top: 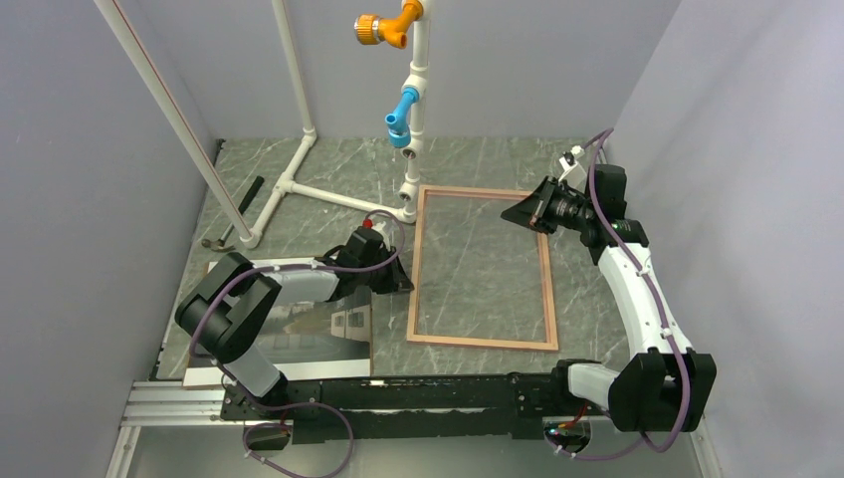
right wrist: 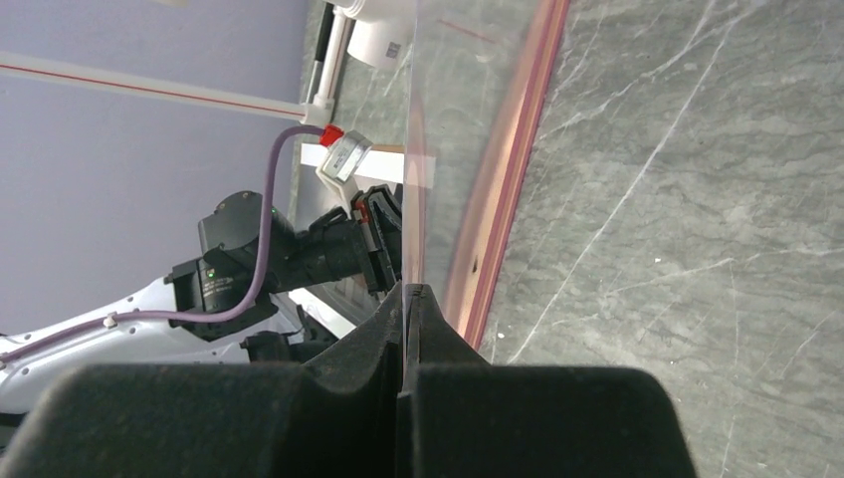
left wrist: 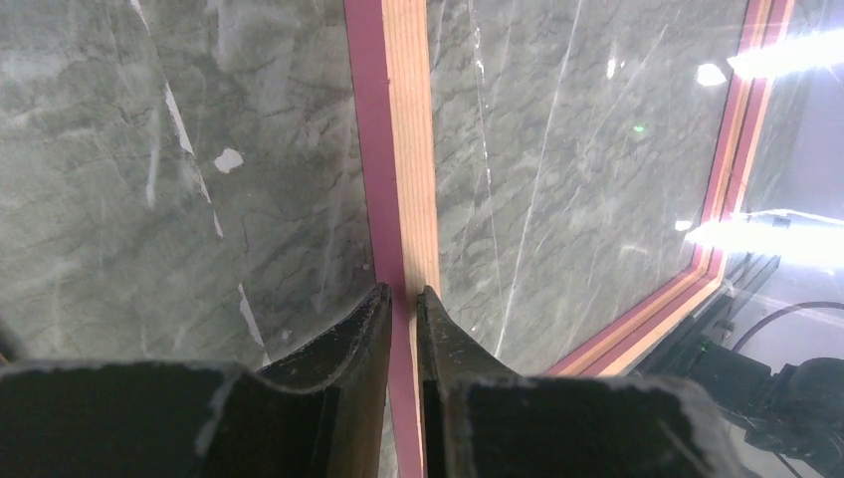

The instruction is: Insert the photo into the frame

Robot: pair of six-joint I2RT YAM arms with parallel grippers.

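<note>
A wooden frame [top: 481, 345] lies flat on the grey marbled table. My left gripper is shut on its left bar [left wrist: 413, 189], one finger on each side. Over the frame's far right part, my right gripper is shut; a thin clear sheet [right wrist: 453, 110] rises with its edge running between the fingertips. Through this sheet the frame bar [right wrist: 503, 169] shows faintly. The photo [top: 299, 344], a grey landscape print with a white border, lies left of the frame, partly hidden under my left arm.
White pipes [top: 343, 199] stand behind, one upright close to the frame's far left corner, carrying a blue fitting [top: 401, 118] and an orange one. A hammer [top: 239, 219] lies at the far left. Bare table [top: 587, 299] shows right of the frame.
</note>
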